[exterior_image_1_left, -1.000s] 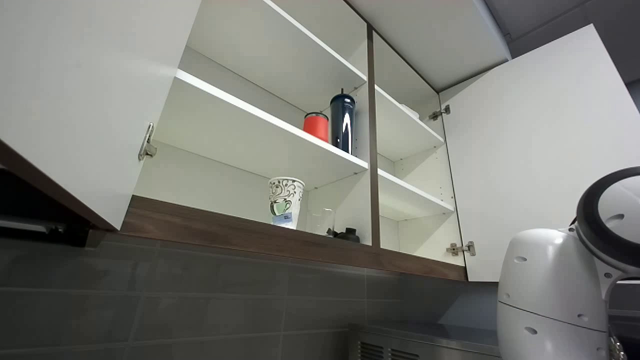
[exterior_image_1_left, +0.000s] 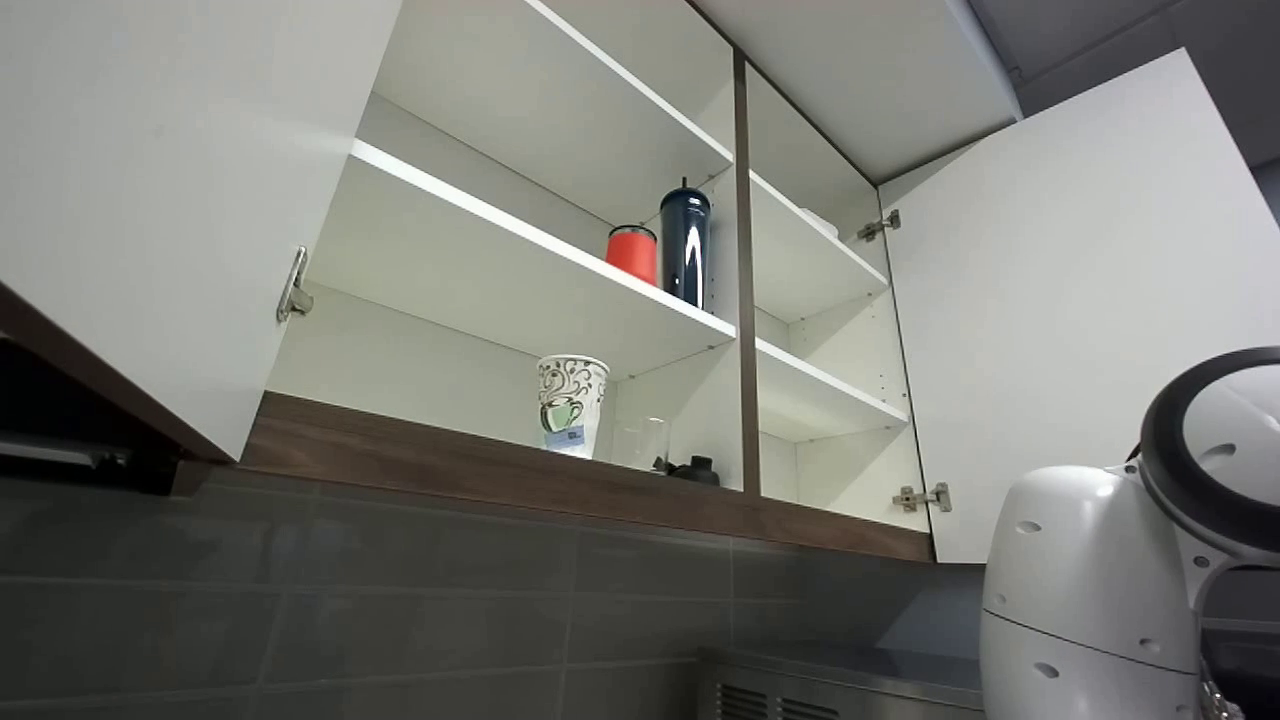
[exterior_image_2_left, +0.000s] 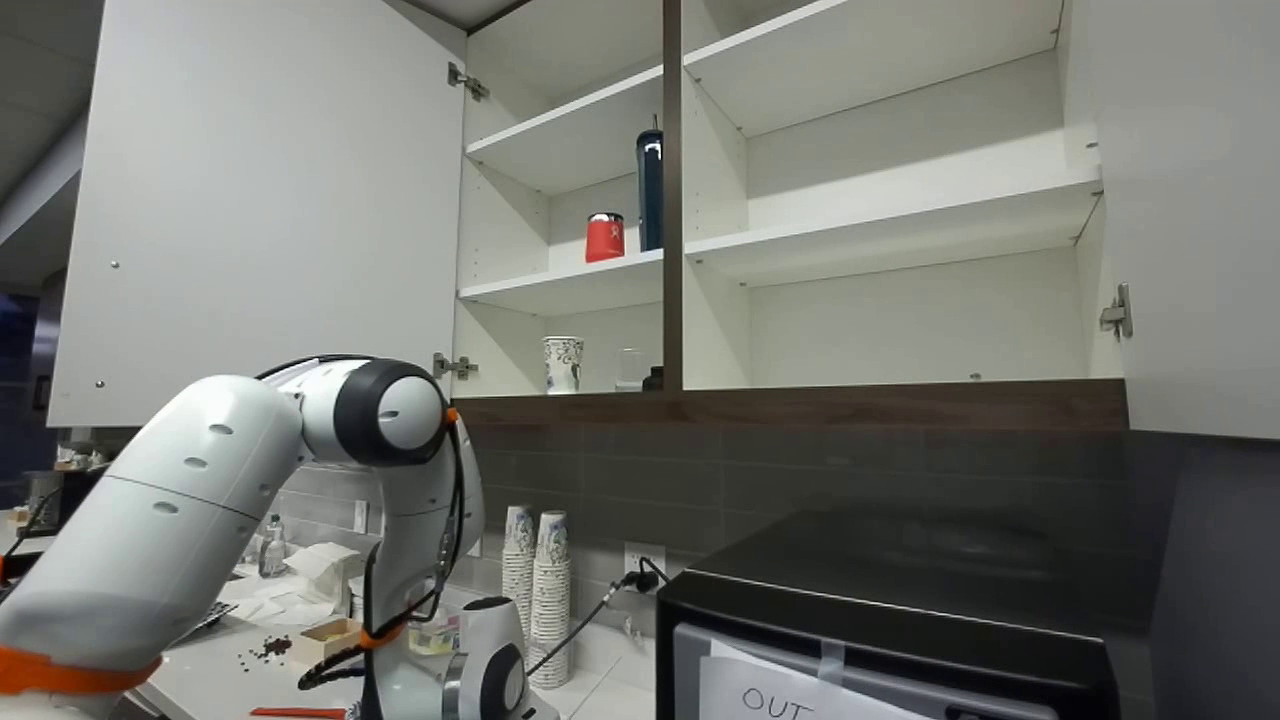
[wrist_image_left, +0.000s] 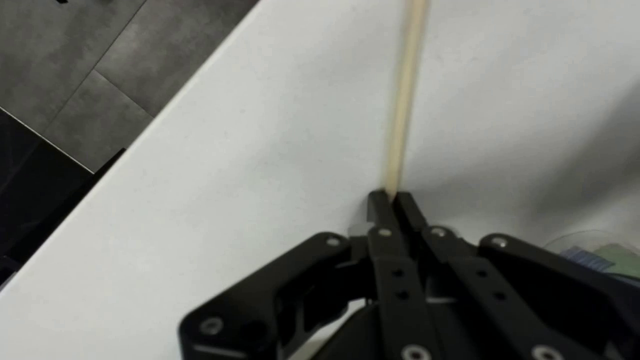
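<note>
In the wrist view my gripper is shut on a thin, pale wooden stick (wrist_image_left: 405, 90) that runs from the fingertips up past the top of the frame. Its far end is out of sight. Below it lies a white counter (wrist_image_left: 240, 150); whether the stick touches this surface I cannot tell. In exterior view 2 the arm (exterior_image_2_left: 192, 480) bends down toward the counter, and the gripper itself is below the frame. Exterior view 1 shows only part of the arm (exterior_image_1_left: 1086, 576) at the right.
A patterned paper cup sits close to the gripper's right. The stacked paper cups (exterior_image_2_left: 551, 612) and a black appliance (exterior_image_2_left: 888, 588) stand beside the arm. Overhead, the open cabinet holds a red tumbler (exterior_image_2_left: 605, 238), a dark bottle (exterior_image_2_left: 650, 192) and a patterned cup (exterior_image_2_left: 563, 364).
In exterior view 1 the arm has shifted slightly to the left and its upper joint sits a little lower. The cabinet and its contents look the same.
</note>
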